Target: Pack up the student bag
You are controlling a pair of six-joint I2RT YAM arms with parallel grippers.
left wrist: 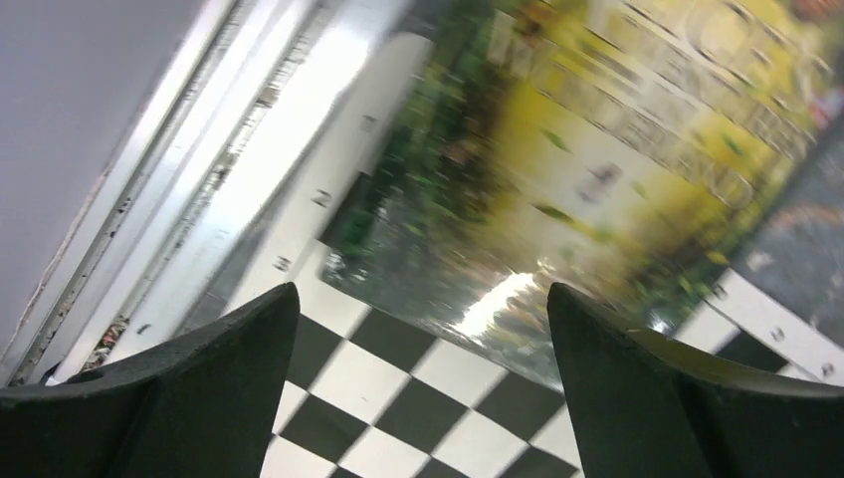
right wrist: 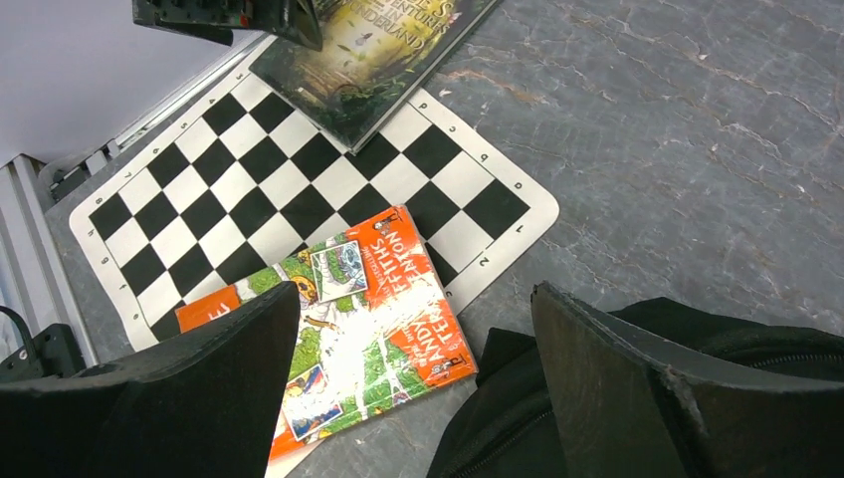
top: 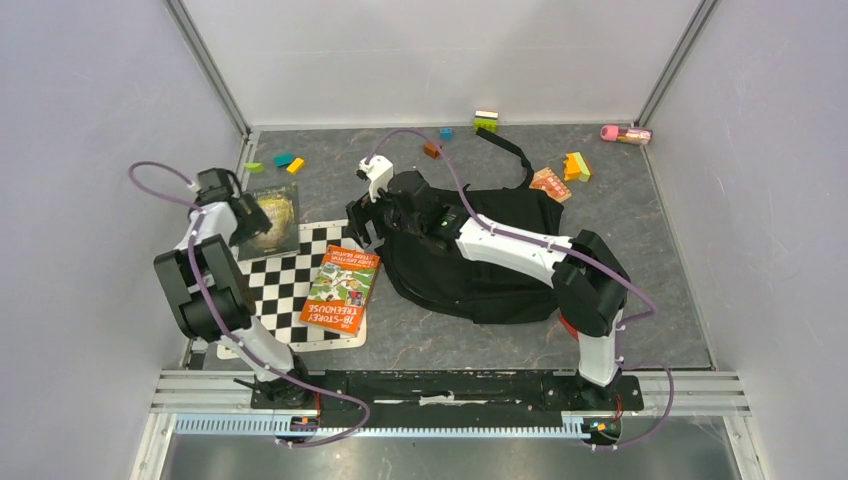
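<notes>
The black bag (top: pixel 470 280) lies open, right of the checkerboard mat (top: pixel 275 290). The orange Treehouse book (top: pixel 340 290) rests on the mat's right part, beside the bag. A dark book with a yellow centre (left wrist: pixel 587 169) lies over the mat's far left end. My left gripper (top: pixel 250 215) stands open above it, nothing between its fingers. My right gripper (top: pixel 365 220) hangs over the bag's left edge, above and behind the orange book, its fingers apart and empty in the right wrist view.
Small coloured blocks (top: pixel 432 150) lie along the back. A pink tube (top: pixel 625 134) is at the back right, an orange card (top: pixel 550 182) near the bag. A red item is partly hidden under the right arm. Grey floor is free behind the mat.
</notes>
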